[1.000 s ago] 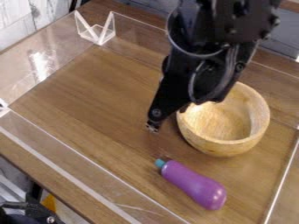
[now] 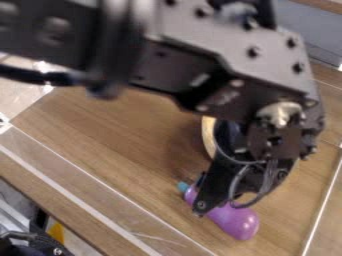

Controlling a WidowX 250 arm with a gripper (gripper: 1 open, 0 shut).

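Observation:
A purple bottle [image 2: 235, 220] with a teal cap lies on the wooden table in the lower right. My gripper [image 2: 230, 194] hangs low over the bottle, its dark fingertips around or just above the cap end. I cannot tell whether they touch it or how far apart they stand. The arm's large dark body fills the upper middle and hides most of a light wooden bowl [image 2: 209, 134], of which only the left rim shows.
Bare table [image 2: 100, 140] lies to the left. A clear strip with tape runs along the front left edge, and a pale line crosses the right side.
My gripper has come forward and down from above the bowl to the bottle, now covering more of the bowl and upper view. The bottle looks unmoved.

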